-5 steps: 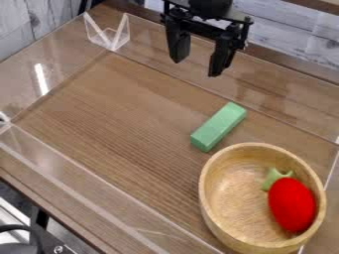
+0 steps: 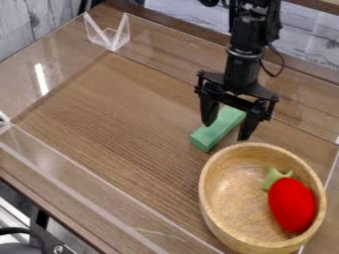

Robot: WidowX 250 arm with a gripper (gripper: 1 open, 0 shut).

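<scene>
My black gripper point(image 2: 233, 107) is low over a green rectangular block point(image 2: 209, 134), open, with its fingers around the block's upper end. The block lies on the wooden table at the middle right. Whether the fingers touch it is hard to tell.
A tan bowl point(image 2: 225, 213) at the bottom right holds a red object point(image 2: 291, 206) with a green top. A small white wire-like object point(image 2: 109, 38) stands at the upper left. The table's left half point(image 2: 106, 119) is otherwise clear.
My gripper has come down from the back of the table to the green block. The block and bowl appear unmoved.
</scene>
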